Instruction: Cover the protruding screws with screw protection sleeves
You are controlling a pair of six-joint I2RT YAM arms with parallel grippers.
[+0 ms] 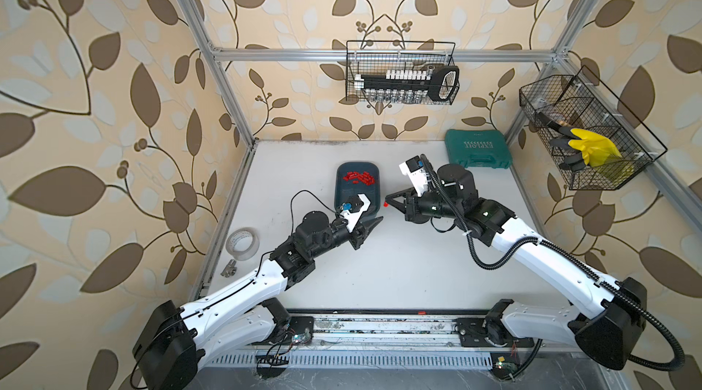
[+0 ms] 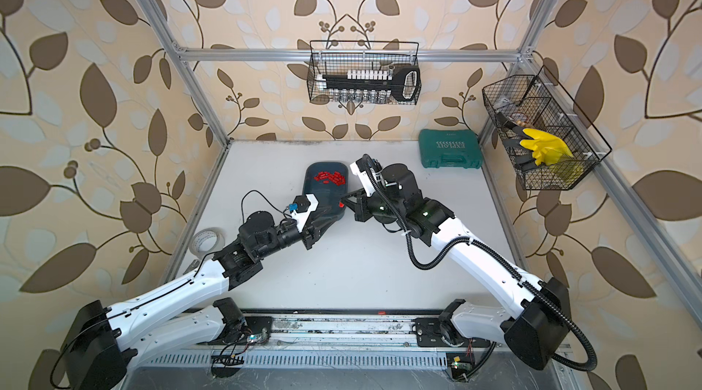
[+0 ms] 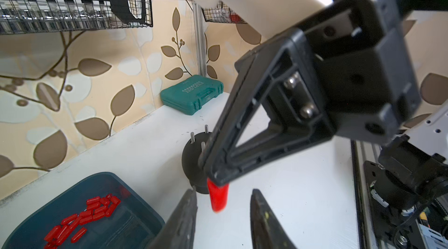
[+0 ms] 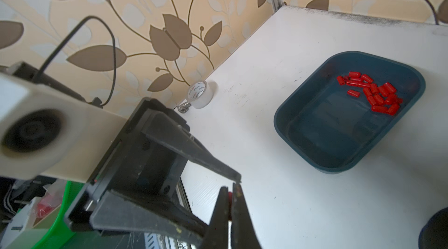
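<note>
A red sleeve hangs at the tips of my right gripper, which is shut on it, just beyond the separated fingertips of my left gripper, part open and empty. In the left wrist view a round black holder with upright screws stands behind the right gripper, partly hidden by it. More red sleeves lie in the dark tray.
A green case is at the back right. A tape roll and small metal part lie at the left. Wire baskets hang on the walls. The front of the table is clear.
</note>
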